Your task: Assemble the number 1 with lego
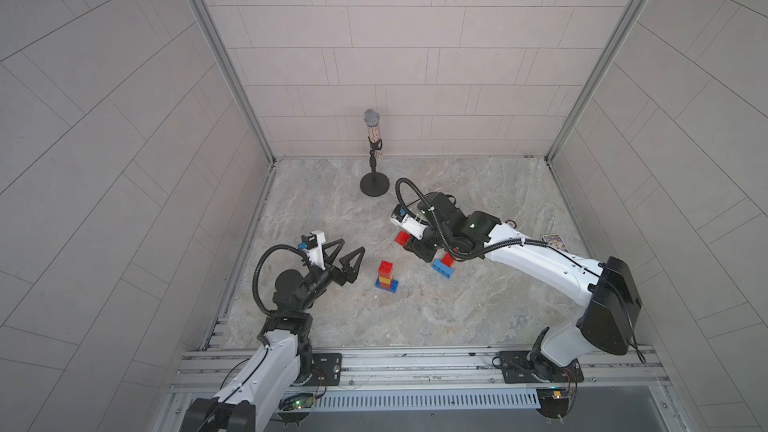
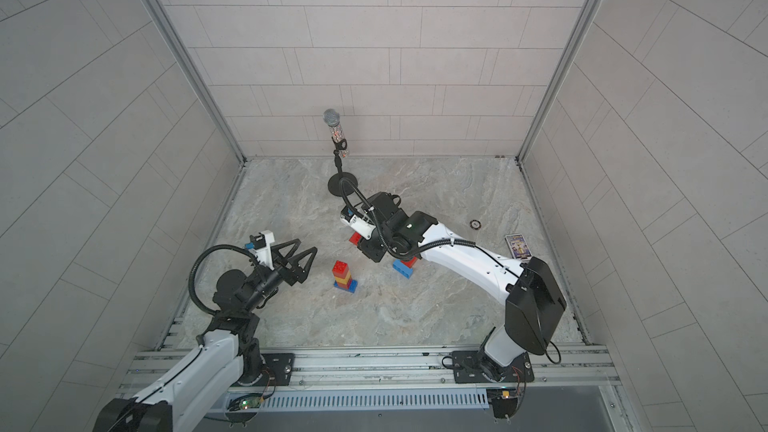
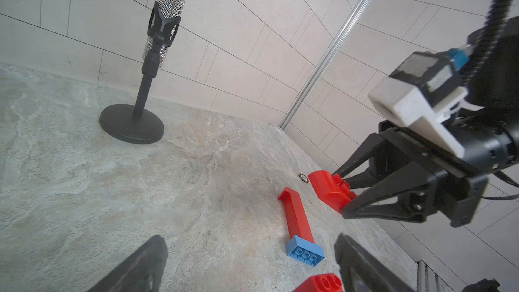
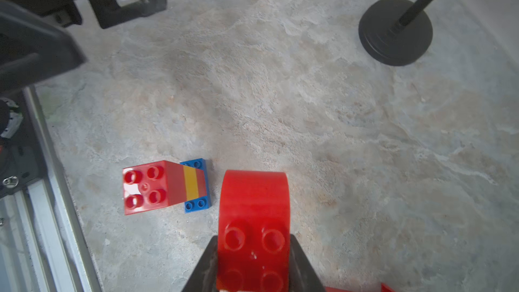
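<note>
A short upright stack (image 1: 385, 278) stands on the table: red bricks with a yellow band on a blue base. My right gripper is shut on a curved red brick, held above the table right of the stack; in the right wrist view it (image 4: 253, 221) fills the bottom middle. A long red piece (image 3: 294, 213) and a blue brick (image 3: 304, 248) lie beneath the right arm. My left gripper (image 1: 345, 262) stands open at the left, above the table, with nothing between its fingers.
A microphone on a stand (image 1: 373, 180) is at the back middle. A black ring (image 2: 475, 224) and a card (image 2: 517, 245) lie at the right. The table's left back and front middle are clear.
</note>
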